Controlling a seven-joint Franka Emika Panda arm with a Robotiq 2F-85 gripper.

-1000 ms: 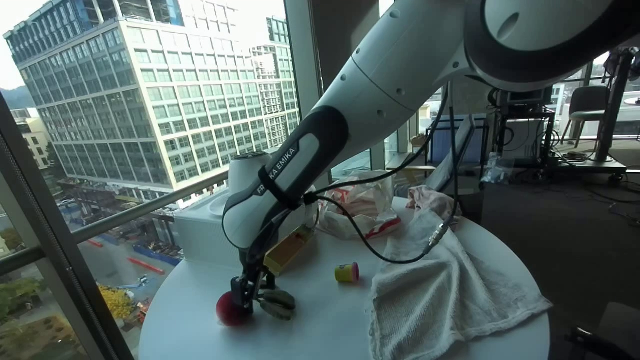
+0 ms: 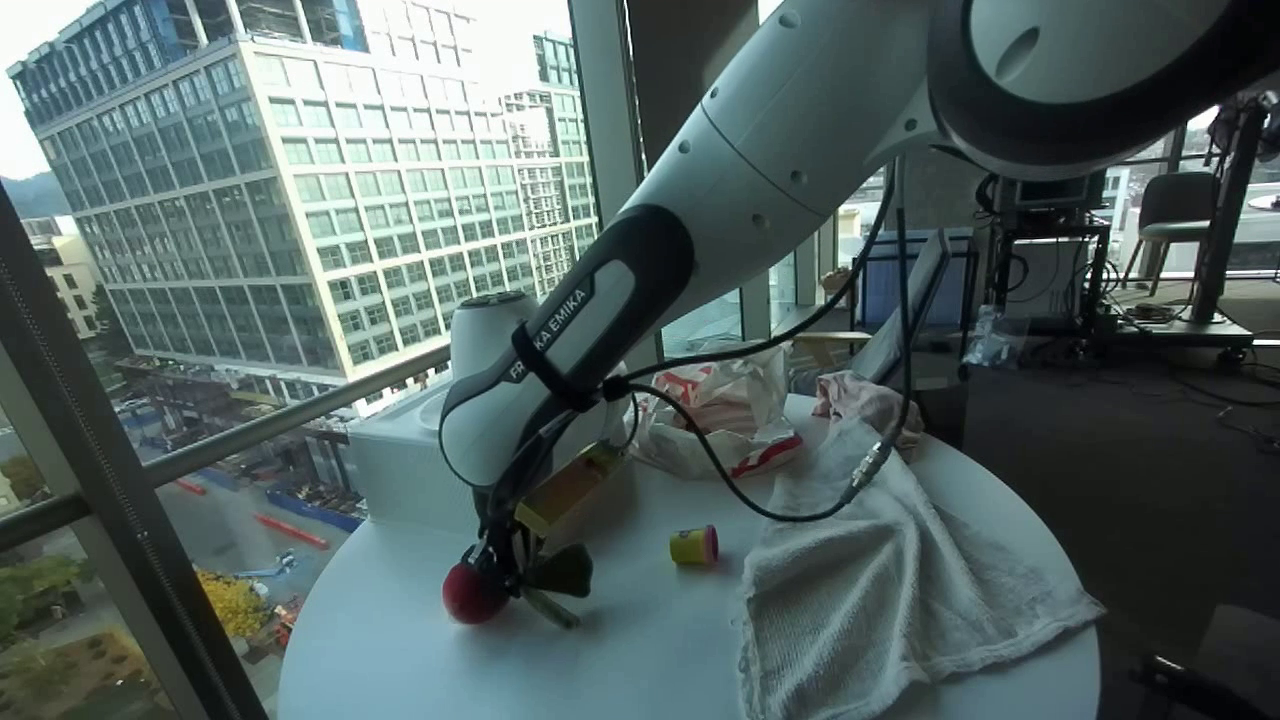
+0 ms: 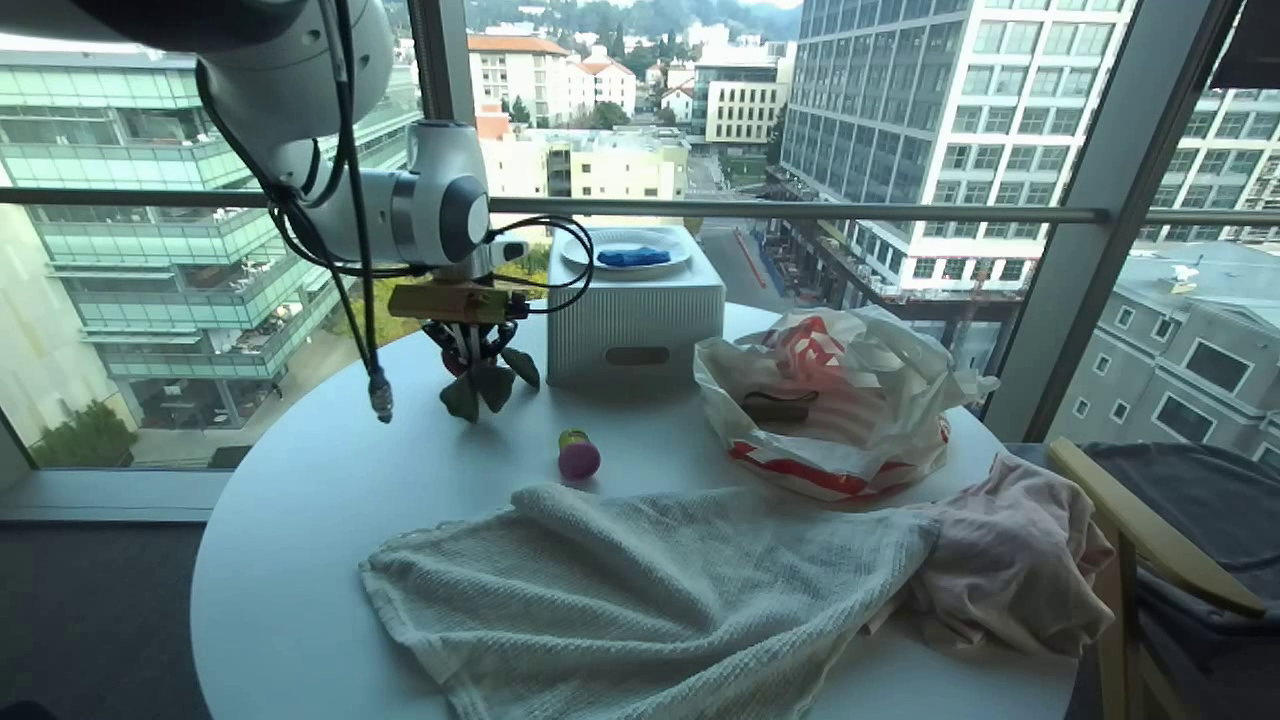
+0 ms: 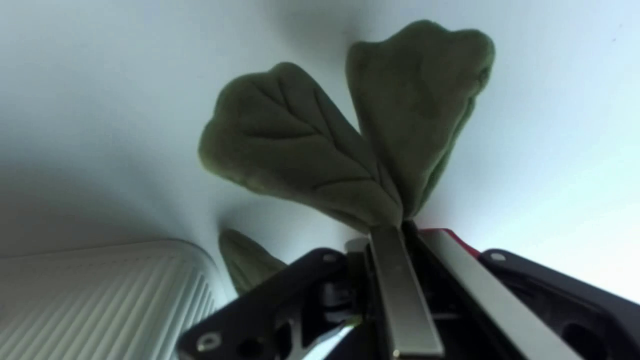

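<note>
A plush toy with a round red body (image 2: 475, 593) and dark green leaves (image 2: 564, 571) is pinched by my gripper (image 2: 510, 576) at the left of the table. In the wrist view, my gripper is shut on the base of the green leaves (image 4: 306, 141), two of which fan out beyond the fingertips while another shows at lower left. Only a sliver of red (image 4: 451, 235) is visible behind the fingers there. From the second exterior view, the leaves (image 3: 476, 386) hang under my gripper (image 3: 471, 348), apparently just above the table.
A ribbed white box (image 3: 636, 324) stands close beside my gripper, topped by a plate (image 3: 576, 246) with a blue item. A yellow tub with a purple lid (image 3: 578, 458) lies nearby. A plastic bag (image 3: 840, 408), a grey-white towel (image 3: 648, 588) and a pink cloth (image 3: 1014, 552) cover other parts of the table.
My gripper has risen slightly, carrying the red toy up with it. The leaves have spread and tilted. The tub, bag and towel have stayed put.
</note>
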